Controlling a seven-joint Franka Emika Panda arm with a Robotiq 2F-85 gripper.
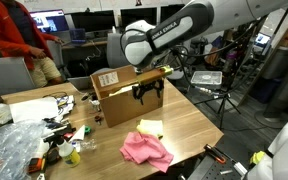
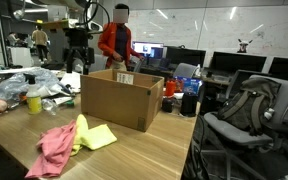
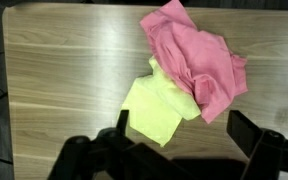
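My gripper is open, its dark fingers wide apart with nothing between them. It hangs above the table in front of the right-hand part of the cardboard box [image 2: 129, 103], as exterior view 1 shows. Below it, on the bare wood, a crumpled pink cloth [image 3: 206, 58] and a pale yellow cloth [image 3: 152, 110] lie touching, the pink partly over the yellow. In exterior view 1 the pink cloth [image 1: 146, 150] is nearer the camera and the yellow cloth [image 1: 150, 128] lies between it and the box. Most of the box's inside is hidden.
At the table's left are clear plastic wrapping [image 1: 12, 145], a white and yellow spray bottle and several small items. A dark blue container [image 2: 190, 103] stands behind the box. Wood right of the cloths is clear. A person in red [image 1: 14, 35] stands beyond the table.
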